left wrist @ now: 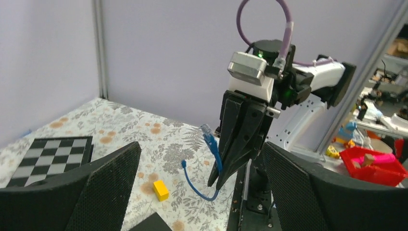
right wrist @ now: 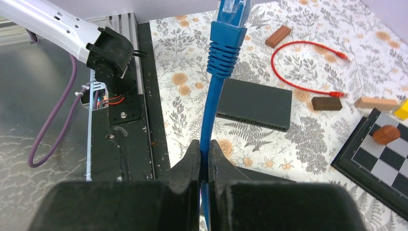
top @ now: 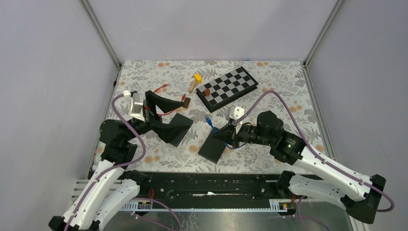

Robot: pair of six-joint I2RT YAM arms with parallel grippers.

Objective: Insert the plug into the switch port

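Note:
My right gripper is shut on the blue cable, whose clear plug sticks out past the fingertips. In the left wrist view the plug points up and the cable's other end dangles free. My left gripper stands open, nothing between its wide-spread fingers, left of the plug and above one dark switch box. That black switch lies flat, a row of ports along its near edge. A second dark box is under the right gripper, partly hidden by it.
A checkered board with a round brown piece lies at the back. Behind the left gripper are a red cable, wooden blocks and a yellow block. The table's right side is clear.

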